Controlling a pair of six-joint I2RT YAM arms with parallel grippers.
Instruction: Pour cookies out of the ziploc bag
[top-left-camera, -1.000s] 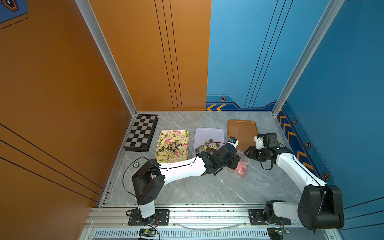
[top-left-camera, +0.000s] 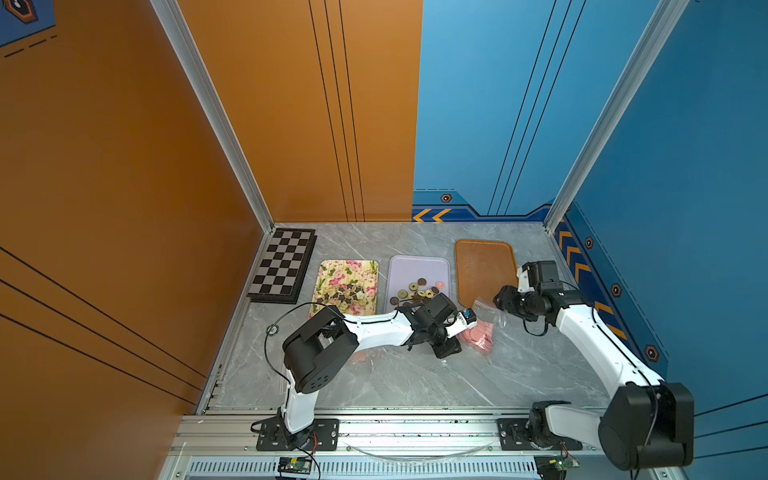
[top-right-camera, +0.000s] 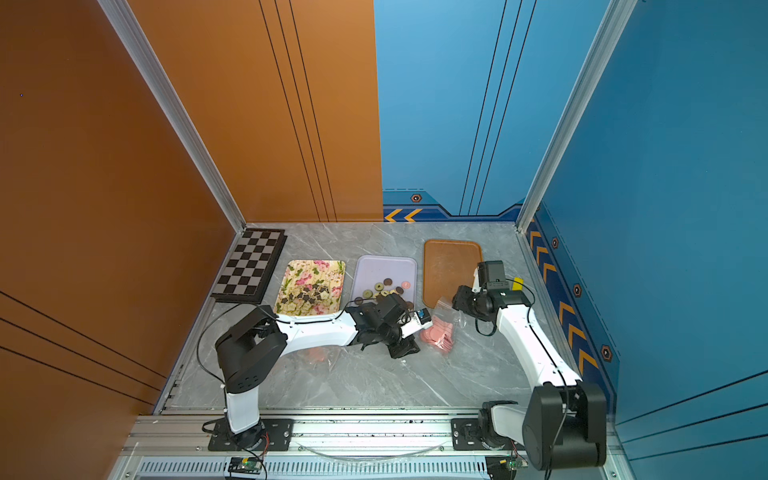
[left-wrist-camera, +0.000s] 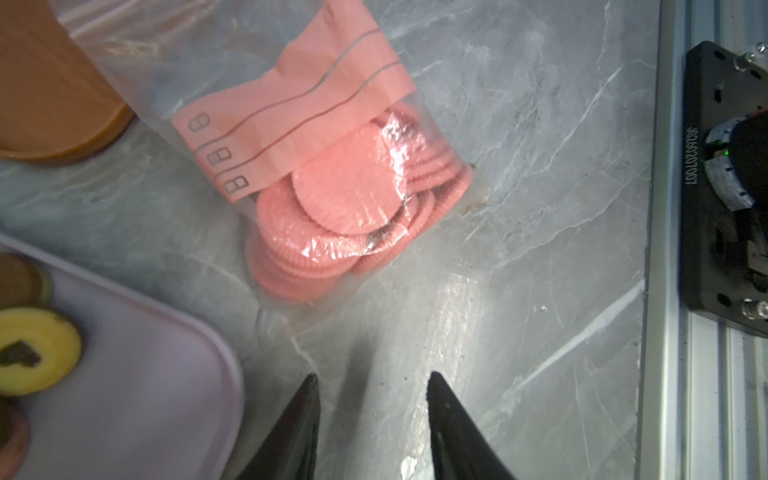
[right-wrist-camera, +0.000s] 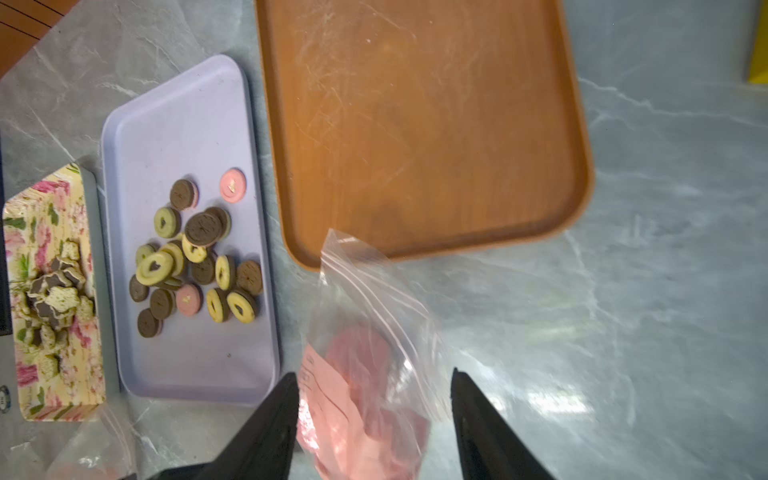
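A clear ziploc bag (left-wrist-camera: 344, 184) of round pink cookies lies on the grey marble table, in front of the brown tray (right-wrist-camera: 424, 128); its zip end points toward the brown tray. My left gripper stands open just beside the bag, nothing between its fingers. My right gripper is open over the bag's zip end, with the bag seen below between the fingers. The brown tray is empty.
The lilac tray (right-wrist-camera: 176, 368) holds several mixed cookies. A flowered tray (right-wrist-camera: 32, 384) with cookies and a checkered board (top-right-camera: 248, 264) sit to the left. Another clear bag (top-right-camera: 320, 360) lies under the left arm. A yellow object (right-wrist-camera: 760, 44) stands at far right.
My left gripper has shifted toward the front edge from over the lilac tray's side. My right gripper moved slightly up and to the right.
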